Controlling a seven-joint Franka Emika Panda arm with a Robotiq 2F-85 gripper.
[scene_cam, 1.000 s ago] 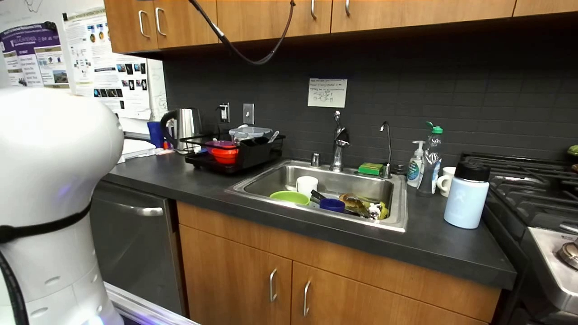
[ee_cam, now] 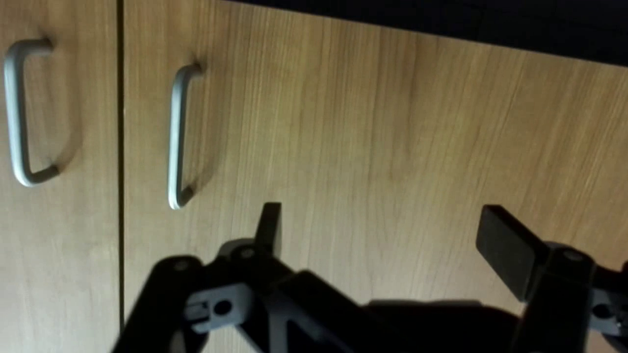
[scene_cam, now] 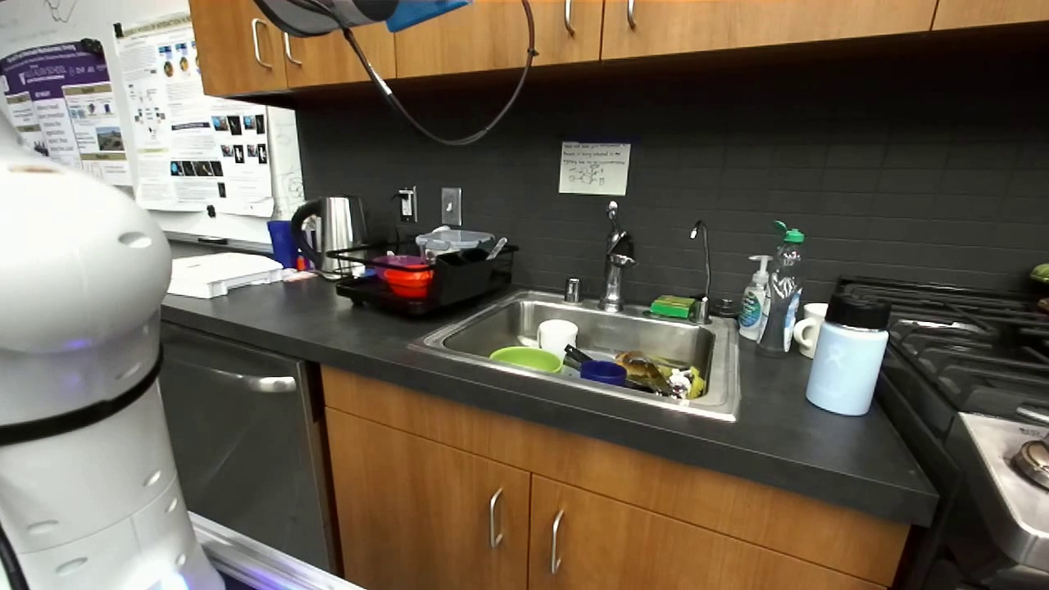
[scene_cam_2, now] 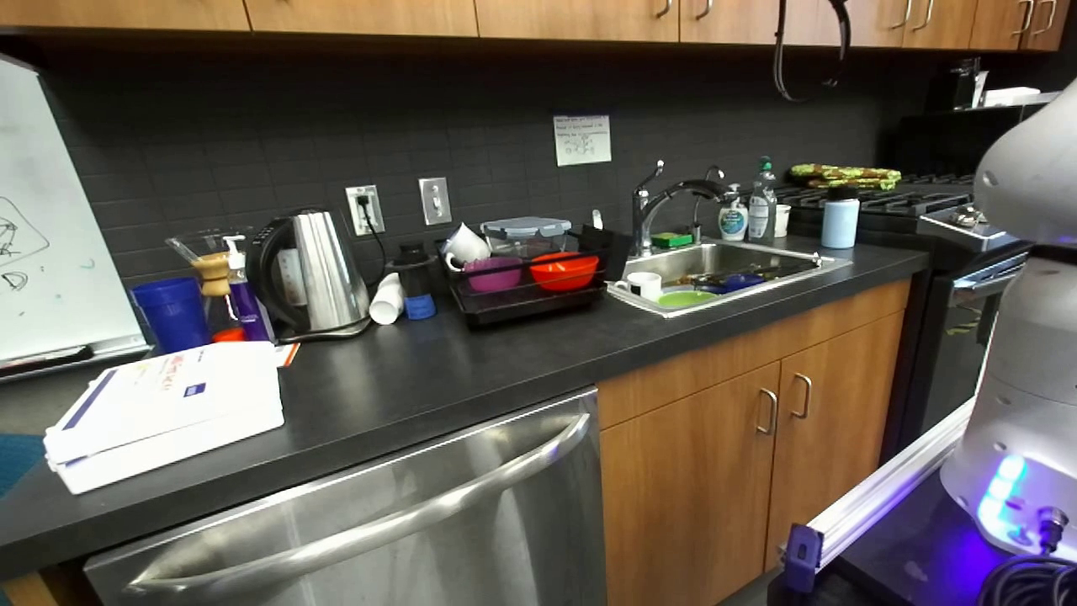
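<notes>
In the wrist view my gripper stands open, its black fingers wide apart with only a wooden cabinet door behind the gap. A silver bar handle is fixed to this door, up and left of the fingers and apart from them. A second handle sits on the adjoining door, across a dark vertical seam. Neither exterior view shows the fingers; in the first one, part of the arm and its cable hang before the upper cabinets.
The sink holds a white mug, a green bowl and other dishes. Beside it stand a dish rack, soap bottles and a light blue bottle. A kettle and white box occupy the left counter.
In exterior view 1 the arm's lower joint has shifted left. A grey and blue part of the arm has come into view at the top, and the cable hangs lower.
</notes>
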